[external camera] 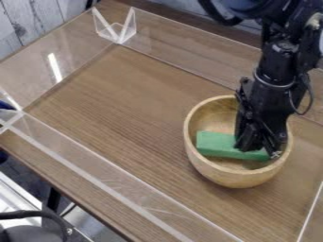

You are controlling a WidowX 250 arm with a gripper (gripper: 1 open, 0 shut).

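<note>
A wooden bowl (212,170) sits on the wooden table at the right of the camera view, with a green rectangular block (224,146) lying in it. My black gripper (258,142) reaches down from the upper right into the bowl, its fingers low over the right part of the block. The dark fingers overlap the block and each other, so whether they grip it cannot be made out.
The table (113,113) is clear to the left of the bowl. A clear plastic piece (115,28) stands at the upper left. Transparent strips run along the table's edges, and a dark cable lies at the lower left.
</note>
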